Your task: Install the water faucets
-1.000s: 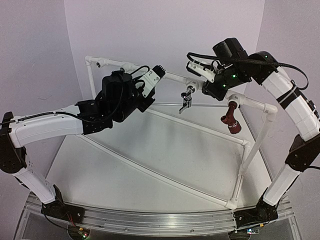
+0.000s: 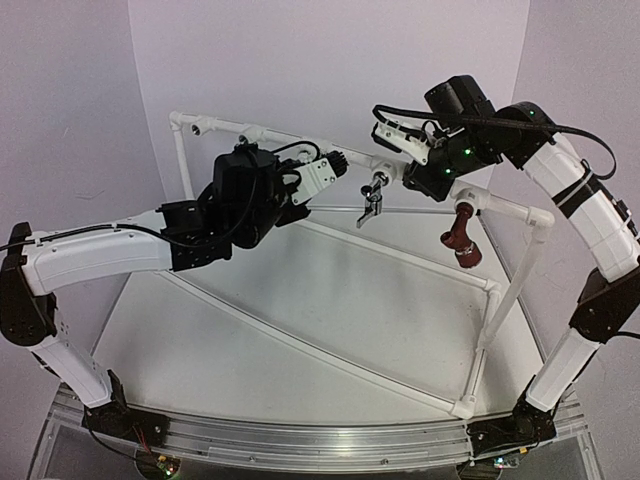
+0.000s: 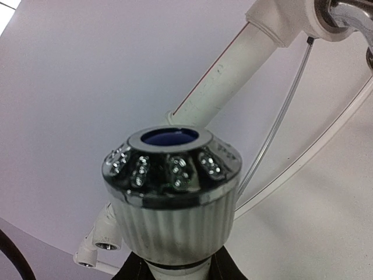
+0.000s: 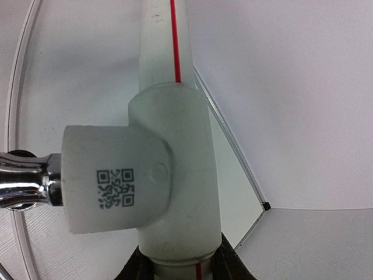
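Observation:
In the left wrist view, a faucet head (image 3: 172, 219) with a white ribbed body and a shiny, dark-toned end stands between the fingers of my left gripper, which is shut on its neck. From the top, that gripper is near the middle of the white pipe rail (image 2: 352, 155). A chrome faucet (image 2: 371, 200) hangs from a tee, with a dark red faucet (image 2: 461, 238) farther right. Close beside the chrome faucet's white tee (image 4: 116, 178), my right gripper has its fingers on both sides of the pipe, shut on it.
Bare pipe sockets (image 2: 200, 125) sit along the rail's left part. A lower pipe (image 2: 330, 365) crosses the board below. The white board (image 2: 330, 280) beneath the rail is clear. Cables loop over both arms.
My left gripper has tipped and shifted slightly right and down, closer to the chrome faucet's tee. The right arm and the hanging faucets have stayed put.

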